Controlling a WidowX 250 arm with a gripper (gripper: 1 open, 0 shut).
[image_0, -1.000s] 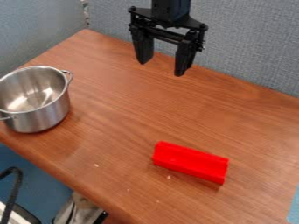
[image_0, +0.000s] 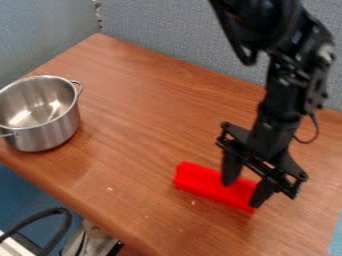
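Observation:
A red block (image_0: 201, 181) lies flat on the wooden table, toward the front right. My black gripper (image_0: 251, 174) is down over its right half, fingers on either side or just above it; motion blur and the angle hide whether they touch it and how wide they stand. A steel pot (image_0: 38, 112) with two handles stands at the left edge of the table.
The wooden table (image_0: 147, 90) is clear in the middle and toward the back. Grey padded walls rise behind it. Cables and blue floor show beyond the front left edge.
My gripper has come down and forward from above the back of the table to the red block. The red block and pot appear unmoved.

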